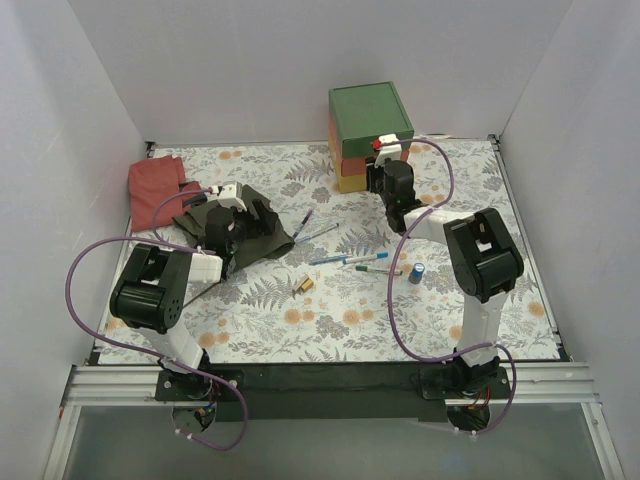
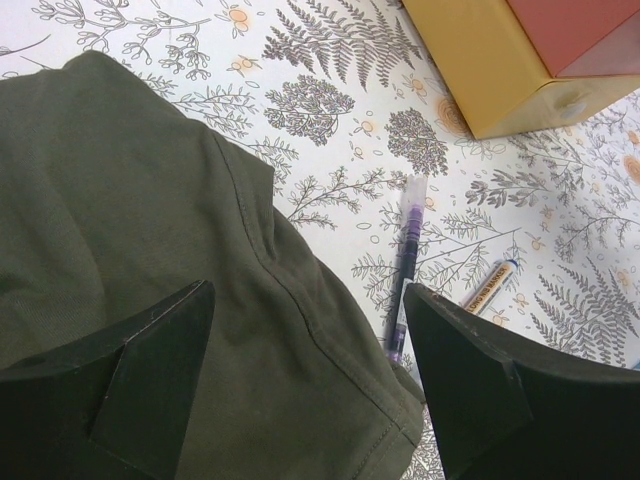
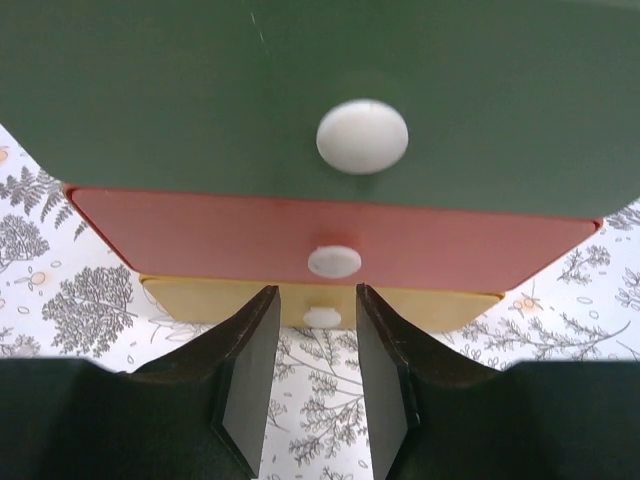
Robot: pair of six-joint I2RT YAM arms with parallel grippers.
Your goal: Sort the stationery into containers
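A drawer box with a green top point(image 1: 370, 108) stands at the back of the table, its green, red and yellow drawers stacked. In the right wrist view the green drawer point(image 3: 230, 110), red drawer point(image 3: 200, 235) and yellow drawer point(image 3: 420, 305) each show a white knob and look closed. My right gripper is part open before the lower drawers, its fingers apart with nothing gripped. Over the dark green cloth point(image 2: 150, 220) my left gripper stands open and empty. Several pens and markers point(image 1: 328, 260) lie mid-table, with a purple-capped pen point(image 2: 411, 235) by the cloth.
A red cloth point(image 1: 157, 188) lies at the back left. Small yellow items point(image 1: 303, 285) sit near the table's middle, and a blue-topped cylinder point(image 1: 416, 272) stands to the right. The front of the table is clear.
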